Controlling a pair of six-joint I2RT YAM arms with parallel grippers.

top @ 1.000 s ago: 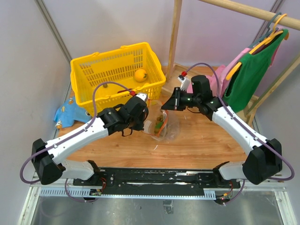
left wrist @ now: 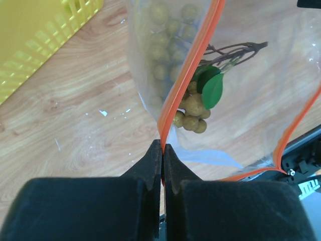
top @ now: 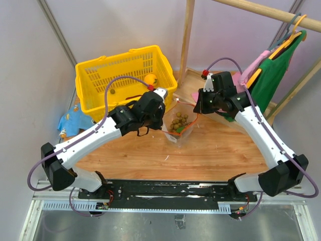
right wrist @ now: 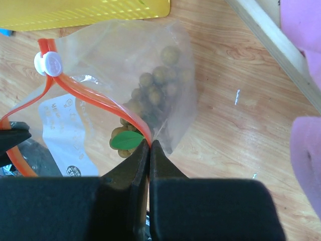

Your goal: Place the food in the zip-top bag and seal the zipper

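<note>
A clear zip bag [top: 176,139] with an orange rim hangs open between my two grippers, over the table. Inside lies a bunch of round brownish fruit [top: 179,122] with a green leaf [left wrist: 212,91] and a dark stem [left wrist: 241,51]. My left gripper is shut on the orange rim, which runs down between its fingertips. On another stretch of that rim, my right gripper is shut too. The white zipper slider [right wrist: 48,64] sits on the far part of the rim, away from the right fingers. A white printed label shows through the bag in the right wrist view.
A yellow basket [top: 83,90] stands behind the left arm, with an orange round fruit [top: 150,79] inside. Blue cloth [top: 75,123] lies left of it. At right is a wooden rack with hanging clothes [top: 273,75]. The table in front of the bag is clear.
The bag was narrower, with fruit low in it; now its mouth is spread wide with the fruit central. Both grippers have moved right overall, keeping the rim.
</note>
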